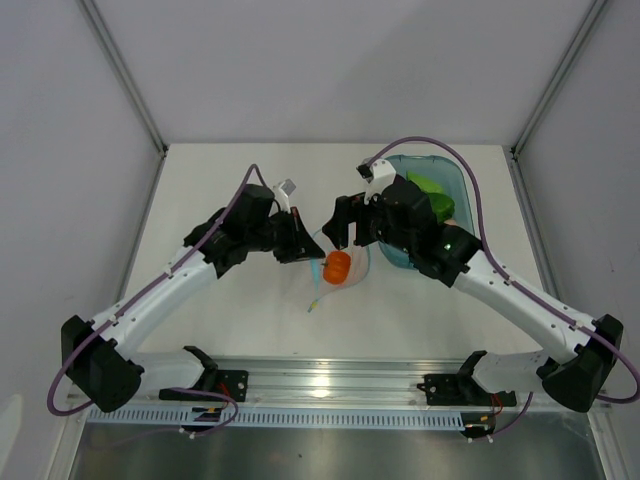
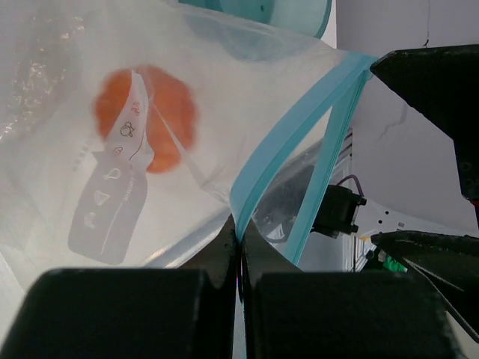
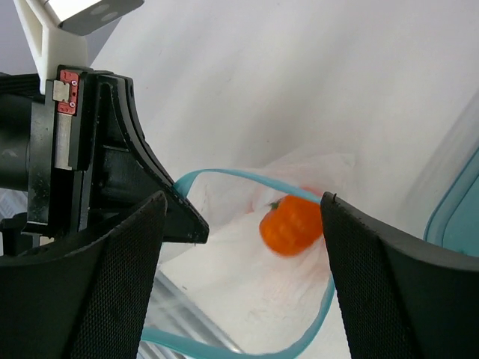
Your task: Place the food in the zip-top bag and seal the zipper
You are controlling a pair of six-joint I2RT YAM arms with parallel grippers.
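An orange food item (image 1: 336,267) (image 3: 291,224) lies inside the clear zip top bag with blue zipper strip (image 2: 273,149) (image 3: 247,174) near the table's middle. My left gripper (image 1: 310,257) is shut on the bag's zipper edge at the left of the opening. Above the bag's opening, my right gripper (image 1: 345,225) stands open over the orange food, its fingers (image 3: 389,284) apart with none of the food between them.
A blue bin (image 1: 410,165) (image 3: 460,209) with green items stands at the back right, beside the right arm. The table (image 1: 210,310) is clear to the left and front.
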